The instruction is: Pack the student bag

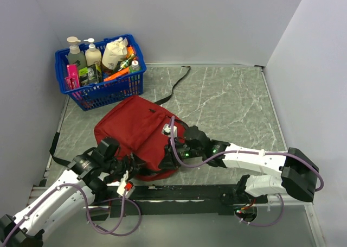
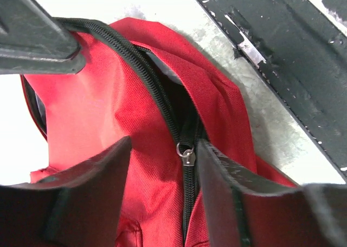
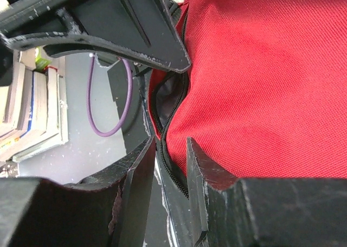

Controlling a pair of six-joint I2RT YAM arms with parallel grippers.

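A red bag (image 1: pixel 135 125) lies on the table below the blue basket. Its black zipper (image 2: pixel 143 73) is parted along the top in the left wrist view, with a metal zipper pull (image 2: pixel 186 153) where the two sides meet. My left gripper is part open, its fingers on either side of the pull, a gap showing between them. Close by, at the same end of the bag, my right gripper stands part open over the zipper edge (image 3: pixel 165 141). Red cloth and the zipper edge show between its pads.
At the back left stands a blue basket (image 1: pixel 100 97) holding bottles, packets and other goods. Black straps (image 1: pixel 176 87) extend from the bag. A dark rail (image 1: pixel 179 192) runs along the table's front edge. The right side of the table is clear.
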